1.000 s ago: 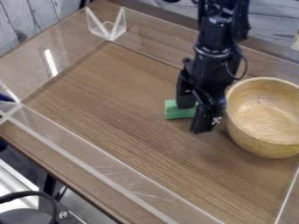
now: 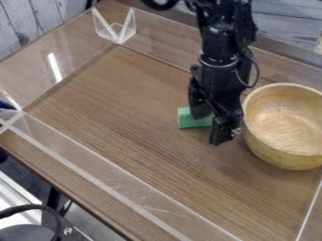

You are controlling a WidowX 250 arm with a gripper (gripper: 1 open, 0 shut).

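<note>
My dark gripper (image 2: pixel 212 113) reaches down from the top at the centre-right, its fingers open around a small green block (image 2: pixel 189 119) on the wooden table (image 2: pixel 113 160). The gripper hides part of the block. A large tan bowl (image 2: pixel 283 127) sits just to the right of the gripper.
Clear plastic strips run along the table's back and left edges, with a small clear folded piece (image 2: pixel 115 28) at the back left. The left and front of the table are free. Black cables lie at the bottom left.
Over the last second the gripper has shifted and turned slightly around the green block, still covering about the same part of it. The bowl has hardly moved.
</note>
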